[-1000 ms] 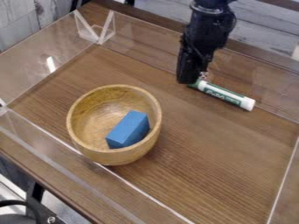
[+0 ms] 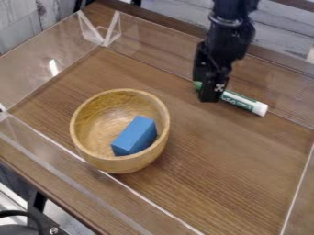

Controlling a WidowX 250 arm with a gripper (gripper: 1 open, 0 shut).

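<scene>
The black gripper (image 2: 211, 86) hangs down over the back right of the wooden table, open, its fingertips low over a white and green marker (image 2: 245, 103) that lies behind and to its right, partly hidden by it. A yellow bowl (image 2: 101, 119) stands at the lower left with a blue block (image 2: 135, 136) inside it.
The wooden table (image 2: 208, 174) is clear at the front right and middle. Clear low walls edge it at left and back, with a clear bracket at the top left. Dark cables show at the lower left corner.
The gripper has come down and slightly toward the front, to beside the marker. The bowl and blue block are unchanged.
</scene>
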